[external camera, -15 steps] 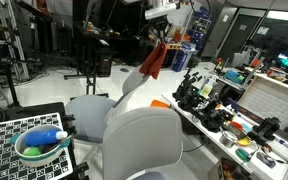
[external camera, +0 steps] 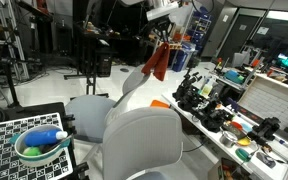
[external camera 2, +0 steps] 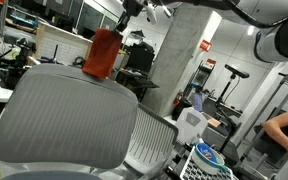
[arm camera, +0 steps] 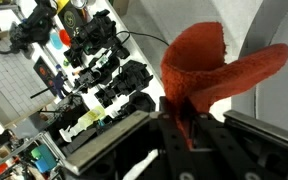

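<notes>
A red-orange cloth (external camera: 158, 62) hangs from my gripper (external camera: 166, 43), right at the top edge of a grey chair back. In the wrist view the cloth (arm camera: 214, 70) spreads out below the gripper, whose fingers are shut on its bunched upper part. Exterior view 2 has the cloth (external camera 2: 103, 53) hanging long and narrow, its lower end just above or against the top edge of a grey chair back (external camera 2: 64, 115); whether they touch I cannot tell.
Another chair (external camera 2: 150, 137) stands beside the first. On a black-and-white grid surface (external camera: 4, 160) sits a bowl (external camera: 42, 152) with a blue item (external camera: 46, 135) in it. A table with black equipment (external camera: 199, 100) and tools runs along the far side.
The cloth's lower part has shifted very slightly in exterior view 1. The arm, chairs and bowl look the same.
</notes>
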